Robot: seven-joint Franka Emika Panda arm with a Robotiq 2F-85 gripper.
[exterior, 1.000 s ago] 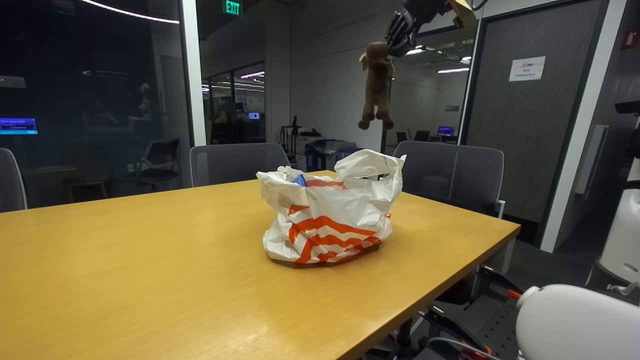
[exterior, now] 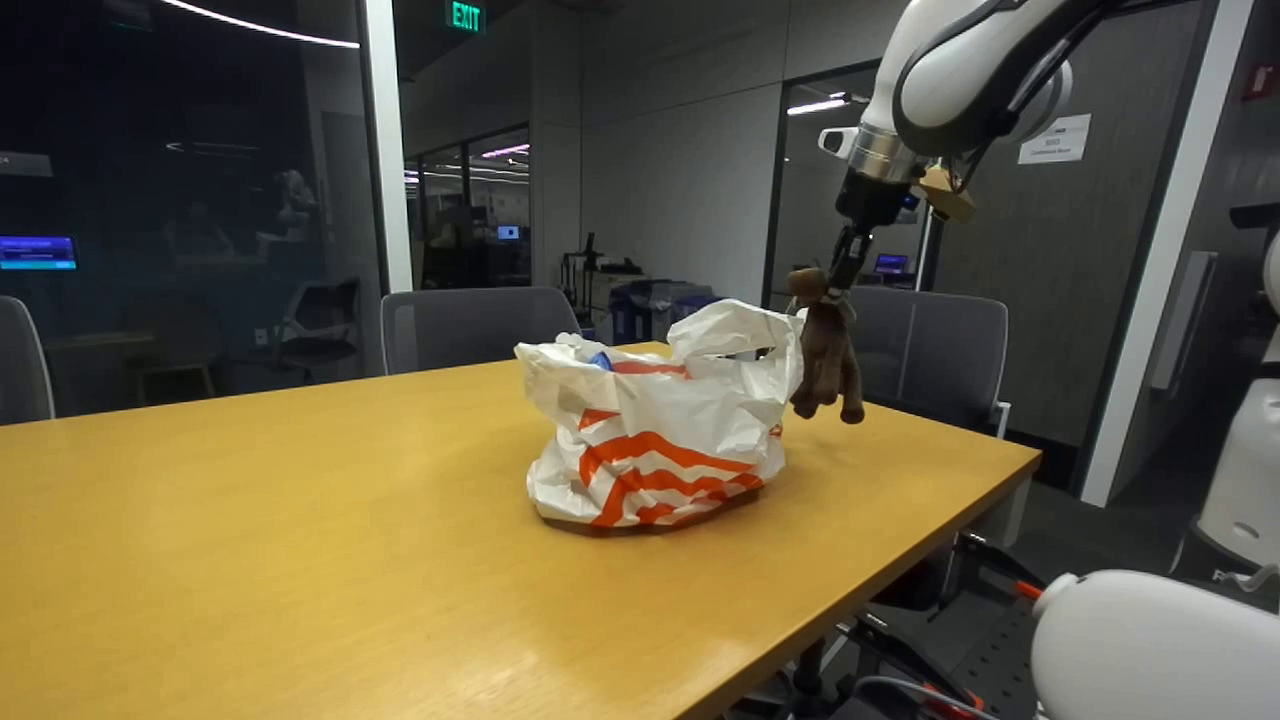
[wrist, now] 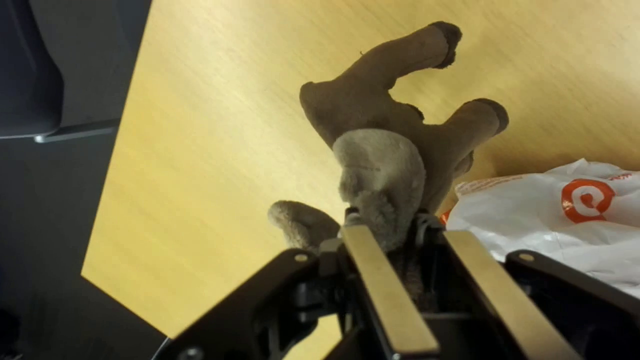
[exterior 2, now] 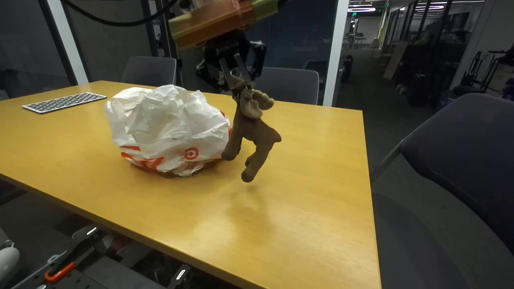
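A brown plush animal toy (exterior 2: 255, 130) with paler ears or antlers hangs above the table's right part, feet down and clear of the wood, its shadow below. At its head end is my gripper (exterior 2: 243, 91), with the fingers on both sides of the plush. In the wrist view the toy (wrist: 384, 108) stretches out beyond the gripper; part of its head is hidden between and behind the fingers. Right beside the toy stands a crumpled white plastic bag (exterior: 696, 420) with red markings. Something blue (exterior: 600, 360) shows at the bag's opening.
The wooden table (exterior 2: 308, 216) is bare in front of and to the right of the toy. A keyboard (exterior 2: 65, 102) lies beyond the bag at the far left. Chairs (exterior 2: 291, 84) stand around the table's edges.
The arm has come down and slightly right in exterior view 1, bringing the toy from high in the air to just above the table beside the bag. The bag has stayed put.
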